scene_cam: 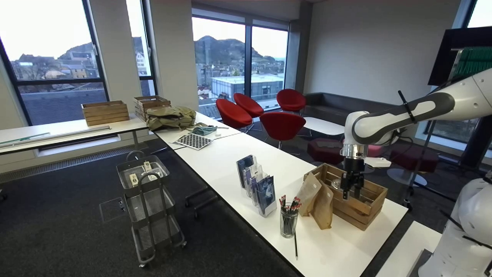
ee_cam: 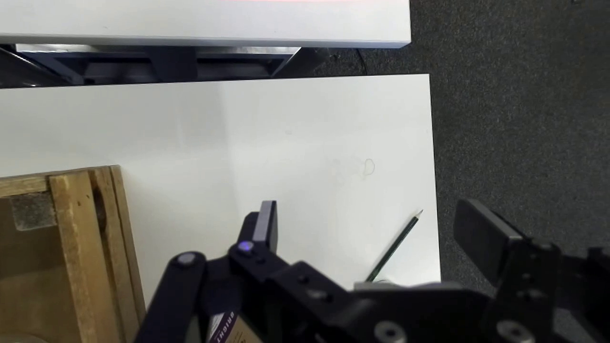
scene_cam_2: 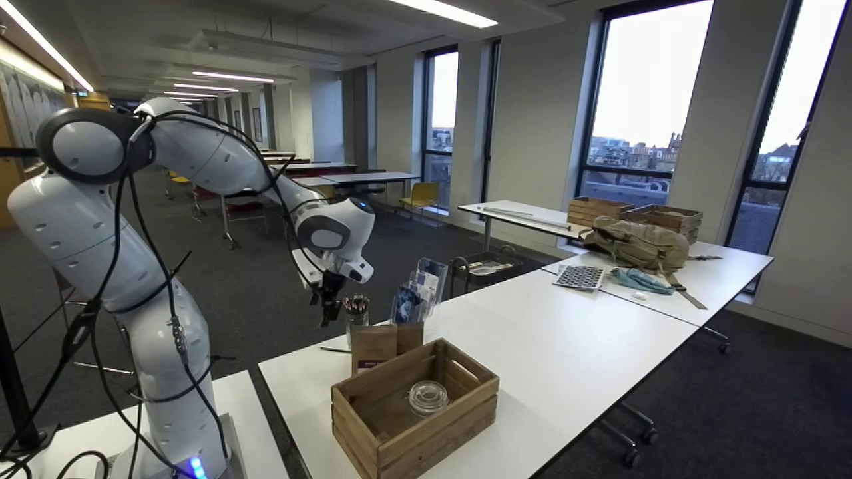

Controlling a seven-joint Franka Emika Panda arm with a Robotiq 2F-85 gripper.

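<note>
My gripper stands open, its two fingers [ee_cam: 264,228] wide apart and nothing between them. In the wrist view, a dark pencil [ee_cam: 400,240] lies on the white table below, in the gap between the fingers. That pencil [scene_cam: 296,245] lies beside a glass cup of red-tipped pencils [scene_cam: 288,222] in exterior view 1. Exterior view 2 has the gripper [scene_cam_2: 328,307] in the air near the cup. A glass jar [scene_cam_2: 428,398] sits inside the wooden crate [scene_cam_2: 427,447]; the gripper partly hides it in exterior view 1.
Two brown paper bags [scene_cam: 322,208] stand between the crate and the pencil cup. Behind the cup is a leaflet holder [scene_cam: 266,195]. A bag [scene_cam_2: 635,242], a blue cloth [scene_cam_2: 641,281] and a checkered board [scene_cam_2: 580,277] lie at the far end. The table's middle is clear.
</note>
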